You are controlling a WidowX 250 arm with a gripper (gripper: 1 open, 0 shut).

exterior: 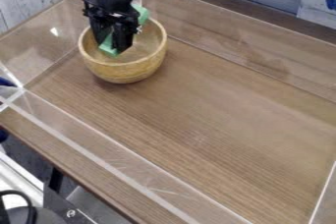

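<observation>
A wooden bowl [128, 71] sits on the wooden table at the upper left. My black gripper [112, 41] reaches down from the top into the bowl, shut on a green object [106, 49] that is partly hidden behind the fingers. More green shows at the upper right of the gripper, near the bowl's back rim.
The wooden table [210, 140] is clear to the right and front. A pale wall stands behind at the top right and top left. Dark cables and frame parts lie off the table's lower left edge.
</observation>
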